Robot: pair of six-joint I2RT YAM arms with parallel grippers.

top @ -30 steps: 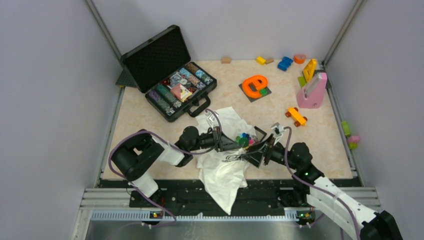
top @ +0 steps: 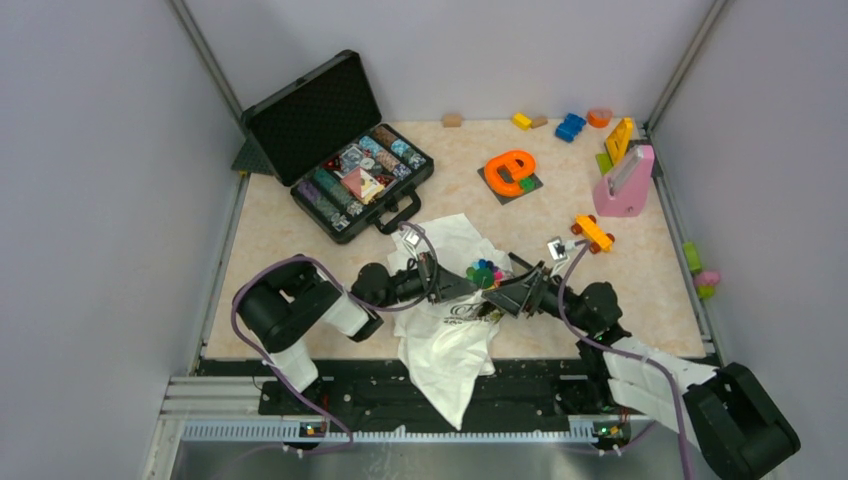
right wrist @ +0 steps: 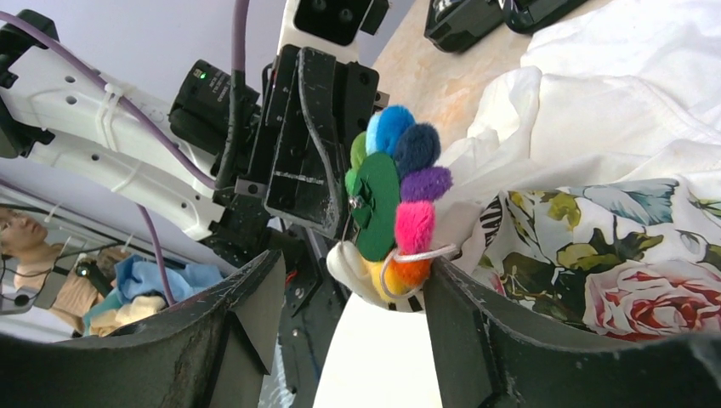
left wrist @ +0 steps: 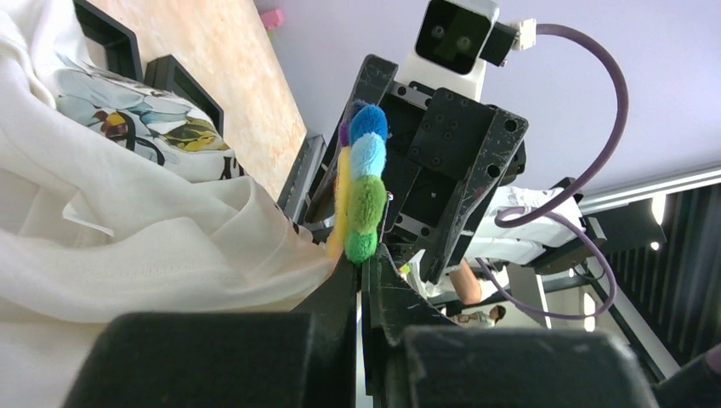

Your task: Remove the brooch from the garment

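Note:
A rainbow pompom brooch with a green felt centre (right wrist: 374, 204) hangs at the white garment (top: 450, 370), whose floral part (right wrist: 595, 255) lies to its right in the right wrist view. My left gripper is shut at the brooch's back; whether fabric or part of the brooch is between its fingertips is hard to tell. My right gripper stands part open below the brooch, its fingers either side of the lower yellow and orange pompoms and a white cord loop, some way short of closing on them.
An open black case of chips (top: 365, 185) lies at the back left. An orange toy (top: 510, 165), a yellow car (top: 590, 230) and a pink object (top: 620, 195) sit at the back right. Bare table shows left and right of the garment.
In the top view my right gripper and its arm have shifted slightly around the brooch over the last second; my left arm has moved a little, the garment staying in place.

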